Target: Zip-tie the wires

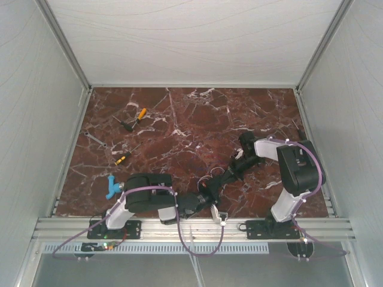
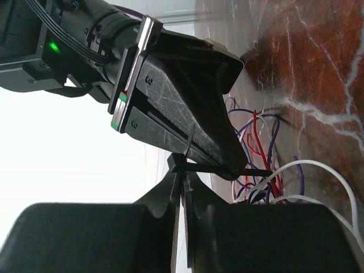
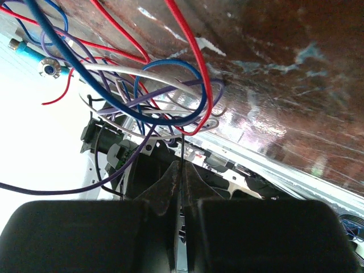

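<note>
A black zip tie (image 2: 205, 168) crosses from my left gripper to a bundle of red, blue, purple and white wires (image 2: 264, 151). Its head sits at the left fingertips, which are shut on it, and a short tail sticks up there. Whether the loop closes round the bundle is hidden. My right gripper is shut with the thin black strap rising from its tips toward the wires (image 3: 165, 111). In the top view the two grippers nearly meet near the front of the table, covering most of the wires.
Three screwdrivers (image 1: 141, 114) (image 1: 122, 158) and a wrench (image 1: 96, 139) lie on the left of the marble table. A light blue object (image 1: 112, 188) is beside the left arm. The table's back and middle are clear.
</note>
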